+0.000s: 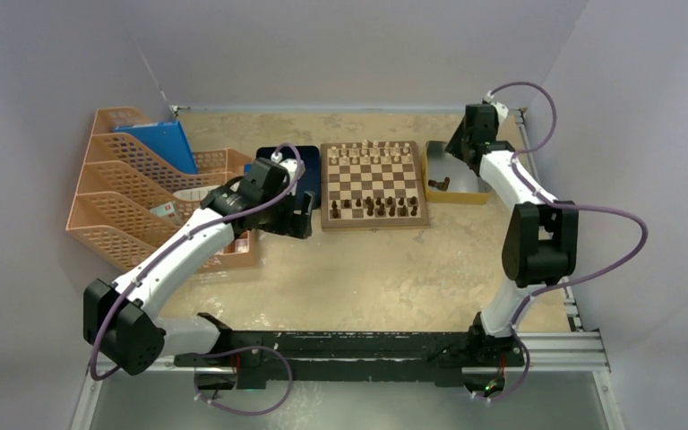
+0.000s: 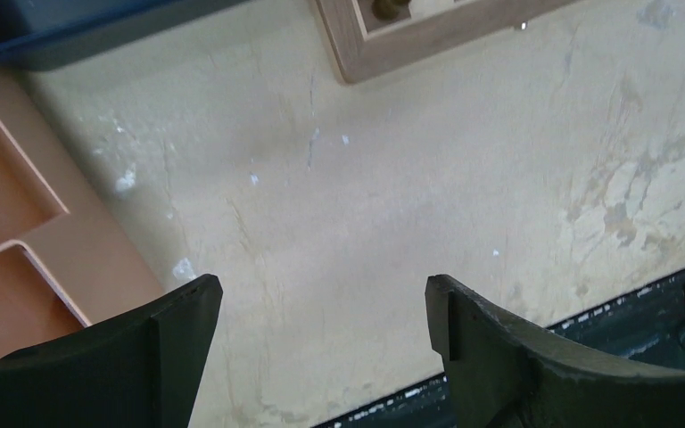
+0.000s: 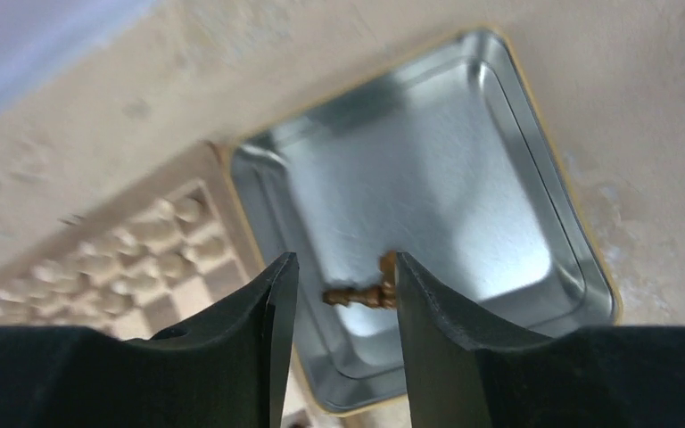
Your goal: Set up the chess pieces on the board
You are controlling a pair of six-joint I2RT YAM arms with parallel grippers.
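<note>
In the top view the chessboard (image 1: 373,183) lies mid-table, with light pieces (image 1: 368,150) along its far side and dark pieces (image 1: 379,209) along its near side. To its right a yellow-rimmed metal tray (image 1: 457,200) holds a few dark pieces (image 3: 361,296), lying down near the wall closest to the board. My right gripper is above this tray, its fingers part open; the dark pieces appear between and behind the fingertips, and I see none held. Left of the board, my left gripper hangs open over bare table, empty.
A dark blue tray (image 1: 309,154) stands against the board's left side, partly under my left arm. An orange organiser (image 1: 130,193) with a blue box (image 1: 163,143) fills the far left. The table front (image 1: 358,287) is clear.
</note>
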